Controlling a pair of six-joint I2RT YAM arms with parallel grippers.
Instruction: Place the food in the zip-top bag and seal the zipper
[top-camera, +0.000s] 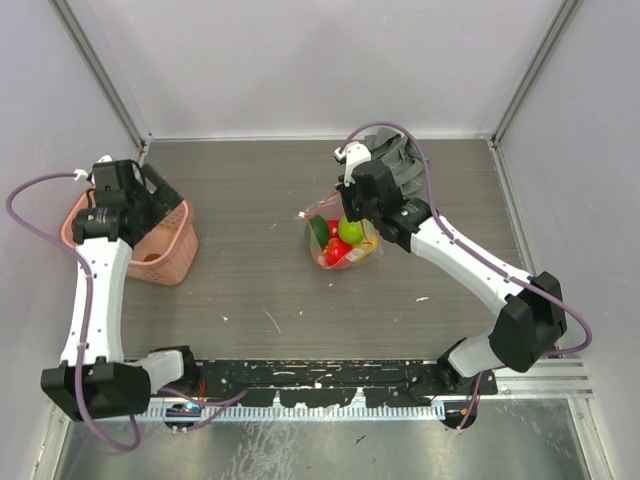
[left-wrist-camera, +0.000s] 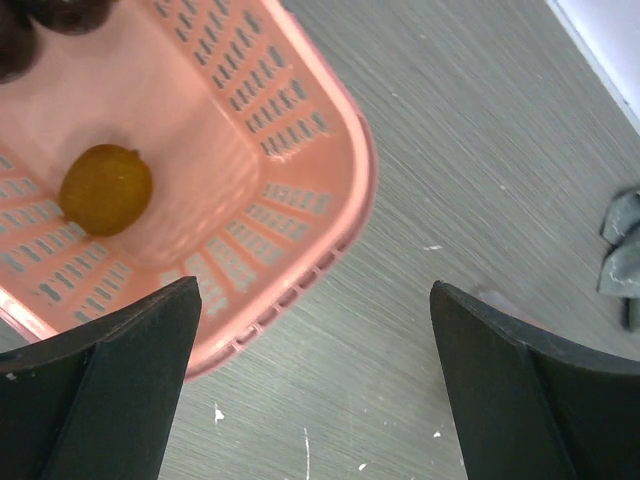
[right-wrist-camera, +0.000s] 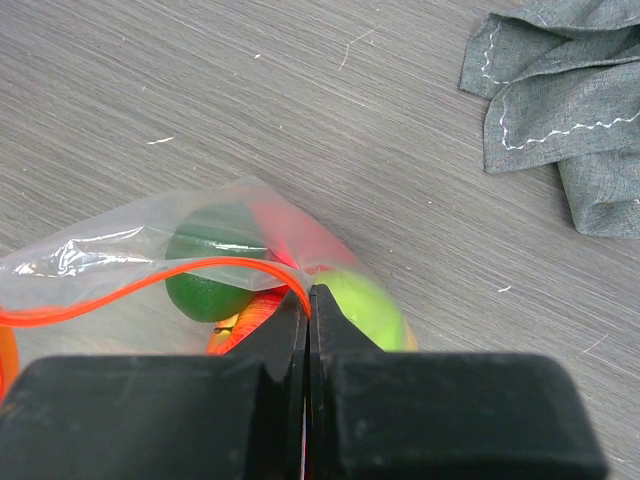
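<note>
The clear zip top bag (top-camera: 339, 256) stands near the table's middle with its orange-edged mouth gaping. Inside show a dark green avocado (right-wrist-camera: 205, 285), a light green fruit (right-wrist-camera: 362, 305), a red fruit (top-camera: 337, 250) and something yellow. Pinching the bag's rim at the mouth, my right gripper is shut on it. My left gripper (top-camera: 163, 188) is open and empty above the pink basket (top-camera: 178, 245). In the left wrist view, an orange-brown fruit (left-wrist-camera: 106, 190) lies on the basket floor, with two dark fruits (left-wrist-camera: 70, 12) partly cut off at the corner.
A crumpled grey cloth (right-wrist-camera: 565, 95) lies behind the right gripper, at the back right of the table. Bare tabletop (top-camera: 245, 260) separates the basket and the bag.
</note>
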